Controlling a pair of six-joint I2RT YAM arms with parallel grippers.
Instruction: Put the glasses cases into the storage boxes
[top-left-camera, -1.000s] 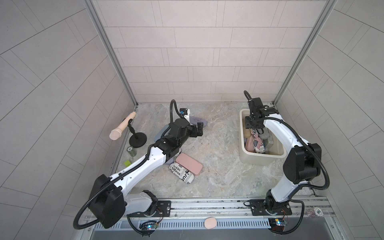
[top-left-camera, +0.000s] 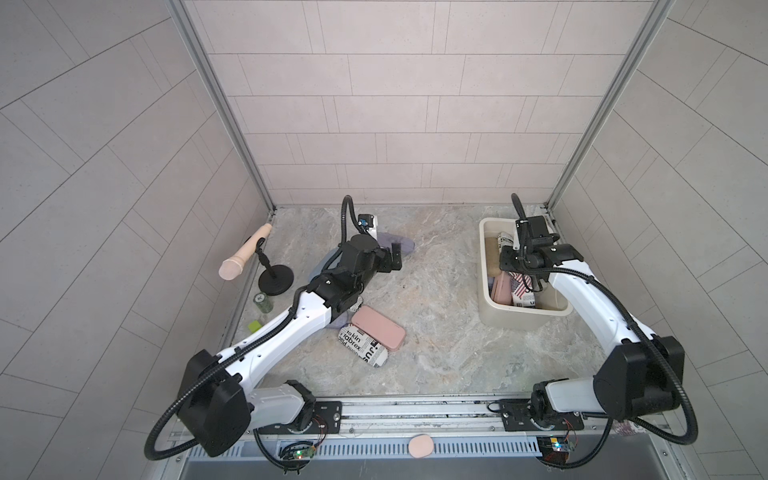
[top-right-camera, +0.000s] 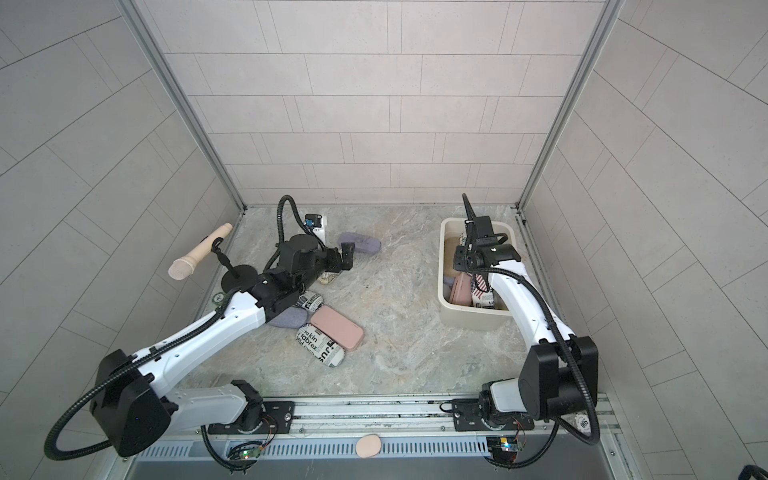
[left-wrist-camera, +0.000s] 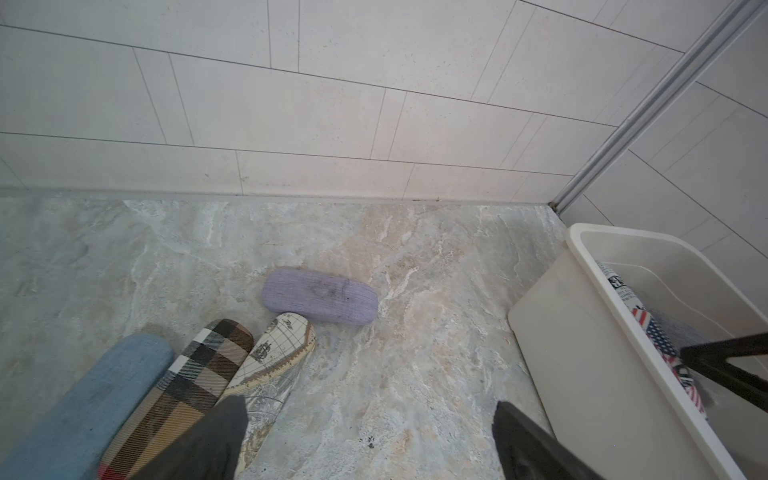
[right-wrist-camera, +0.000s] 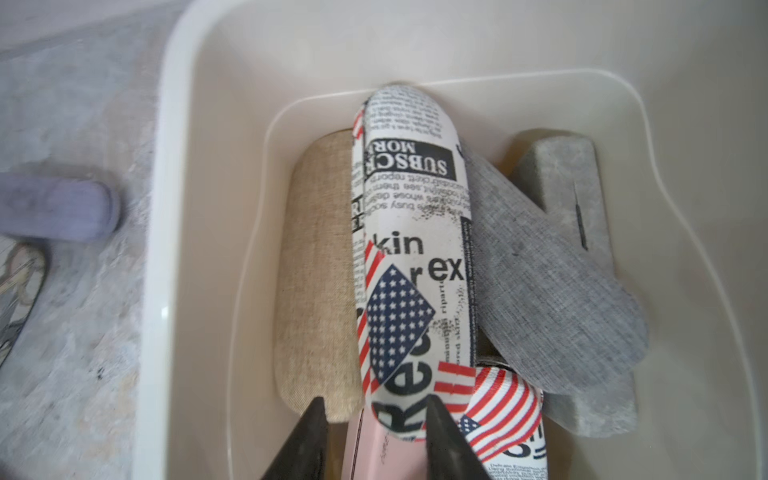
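Observation:
The cream storage box holds several cases. In the right wrist view a newspaper-print case with flag patterns lies atop a beige case and grey cases, above a pink case. My right gripper is inside the box at that print case's near end, part open, not visibly gripping it. My left gripper hangs open and empty over the table. Lilac, blue, plaid and print cases lie outside, as does a pink case.
A black stand with a beige cylinder, a small can and a green item stand at the left. The table middle between left-hand cases and box is clear.
My right arm has shifted right and toward the front over the box, and the print case beneath it looks moved. My left arm is nearly unchanged.

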